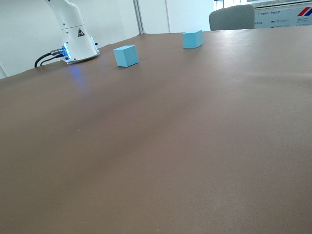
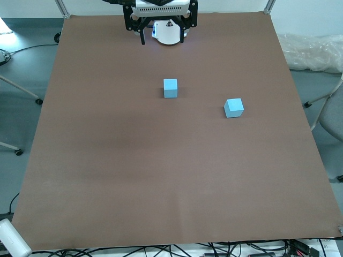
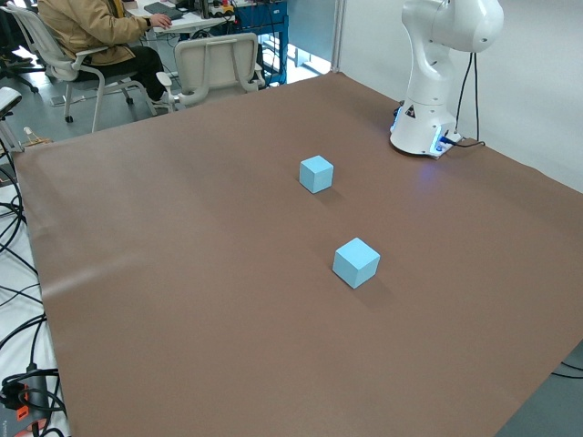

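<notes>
Two light-blue cubes rest apart on the brown table. In the left view one cube (image 2: 170, 88) sits near the middle and the other (image 2: 233, 107) lies to its right and a little nearer the camera. Both also show in the top view (image 1: 126, 56) and in the right view (image 3: 355, 263). The black gripper (image 2: 161, 29) is at the top edge of the left view, above the white arm base at the far end of the table, well away from both cubes; whether it is open or shut is unclear.
The brown table (image 2: 177, 176) is otherwise bare, with wide free room around the cubes. The arm's white base (image 3: 421, 127) stands at the table's far end with cables behind it. Chairs and more cables are outside the table's edges.
</notes>
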